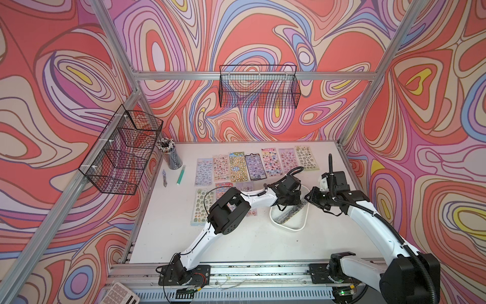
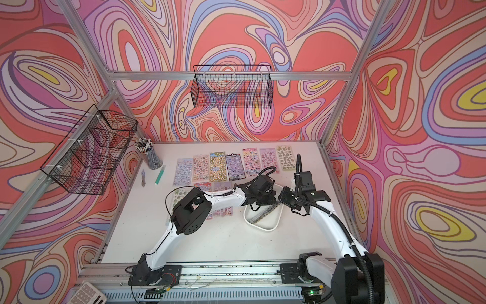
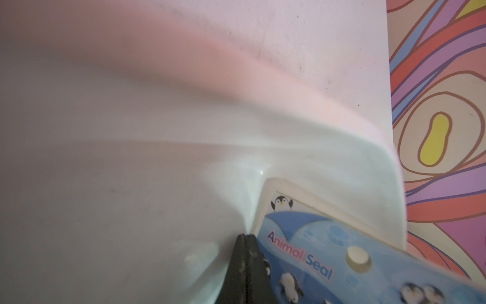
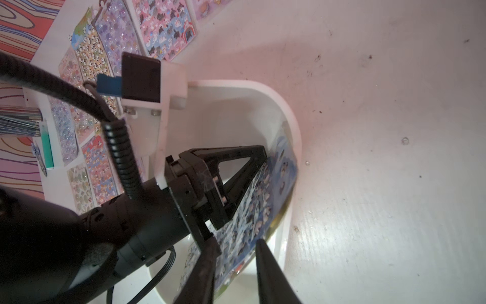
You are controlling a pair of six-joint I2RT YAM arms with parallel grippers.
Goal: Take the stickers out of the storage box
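Observation:
The white storage box (image 1: pixel 289 229) stands on the right half of the table. Inside it, a blue "Animal Seal" sticker sheet leans along the wall, with at least one more sheet's edge showing under it in the right wrist view. My left gripper reaches into the box and is shut, its tips against the sheet's edge; nothing clearly shows between them. Over the box's right rim (image 4: pixel 294 136), my right gripper is part open above the sheet's lower edge (image 4: pixel 238 266), nothing gripped between its fingers.
Several sticker sheets (image 1: pixel 238 167) lie in rows at the back and left of the table, some hidden under my left arm. A pen holder (image 1: pixel 173 158), a green cutter (image 1: pixel 180 174) and a pen (image 1: pixel 164 178) are at the far left. The front table is clear.

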